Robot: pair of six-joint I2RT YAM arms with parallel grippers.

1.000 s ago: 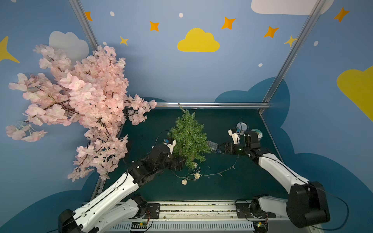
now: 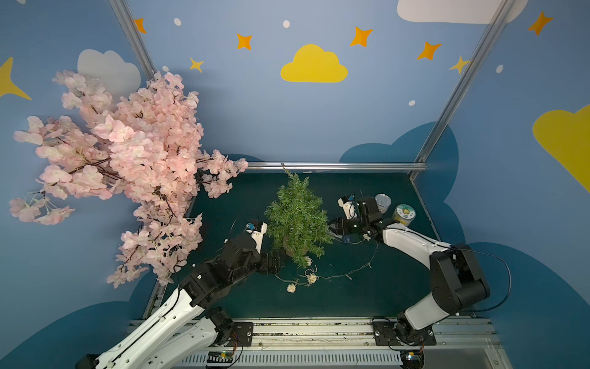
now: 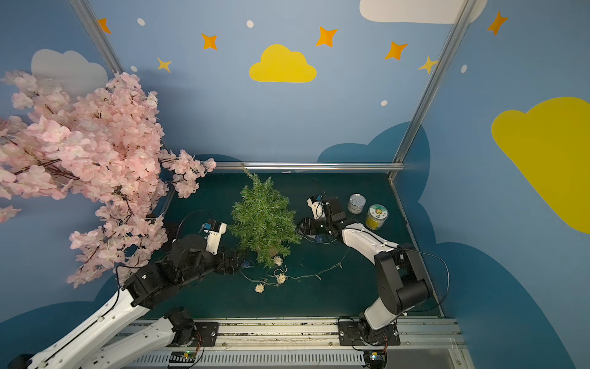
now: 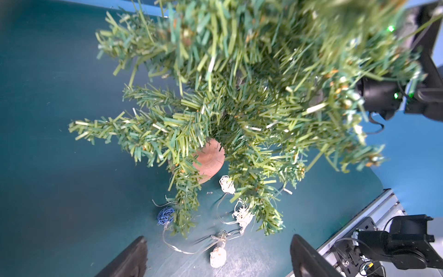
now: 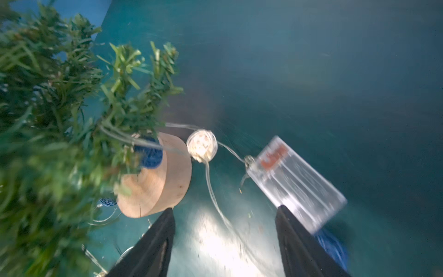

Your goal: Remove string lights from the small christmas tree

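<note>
The small christmas tree [image 2: 296, 218] stands mid-table on a wooden base [image 5: 173, 184]. The light string with pale balls [image 4: 217, 256] and a blue ball [image 4: 165, 215] lies round its foot, partly on the table; a wire crosses its right-side foliage. A clear battery box [image 5: 295, 182] lies right of the base, beside a pale ball [image 5: 201, 145]. My left gripper is open at the tree's left front, nothing between its fingers. My right gripper is open at the tree's right, above the wire near the battery box, holding nothing.
Pink blossom branches [image 2: 147, 160] fill the left side. Two tins, one silver [image 3: 356, 203] and one yellow-labelled [image 3: 376, 216], stand at the back right. The front of the table [image 2: 381, 295] is mostly clear apart from the string.
My right gripper has moved leftward and a little back, up to the tree's right side. My left arm has drawn slightly left, away from the tree. The tree stays in place.
</note>
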